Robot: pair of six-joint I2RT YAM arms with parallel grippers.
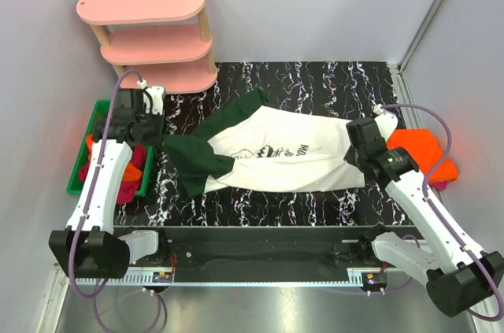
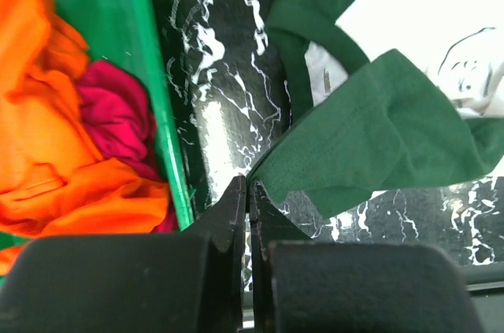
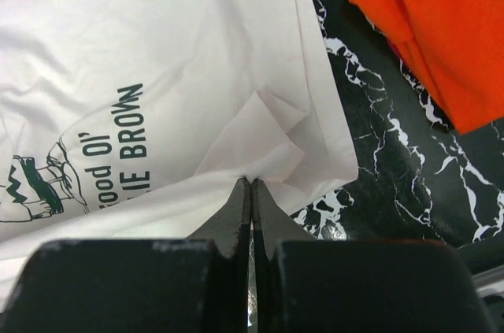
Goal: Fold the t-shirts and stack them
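Note:
A white t-shirt (image 1: pixel 295 136) with dark green sleeves and black lettering lies across the middle of the marbled table. In the left wrist view, my left gripper is shut on the tip of a green sleeve (image 2: pixel 370 128), which rises from the table to the fingers. My right gripper is shut on the white hem edge, and a pinched fold (image 3: pixel 256 144) bunches up at its fingertips. Between the two grippers the shirt's near edge runs fairly straight. Part of the white body is covered by the green sleeve in the top view.
A green bin (image 1: pixel 150 164) with orange and dark red cloth stands at the left. Orange folded cloth (image 1: pixel 425 152) lies at the right, beyond my right arm. A pink shelf (image 1: pixel 146 4) stands at the back left. The table's front strip (image 1: pixel 260 211) is clear.

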